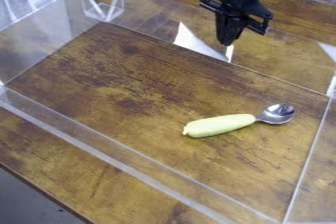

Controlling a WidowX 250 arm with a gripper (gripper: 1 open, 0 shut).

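Note:
My black gripper (231, 29) hangs over the back part of the wooden table, high in the camera view, its fingers shut with nothing visible between them. Lower right on the table lies a spoon (277, 113) with a pale yellow-green handle (218, 124), or a pale elongated item touching it; which of these I cannot tell for sure. It is well below and apart from my gripper.
Clear low walls (92, 140) enclose the work area on the wooden table (105, 71). White pieces (206, 41) stand by the back wall. The middle and left of the enclosed area are free.

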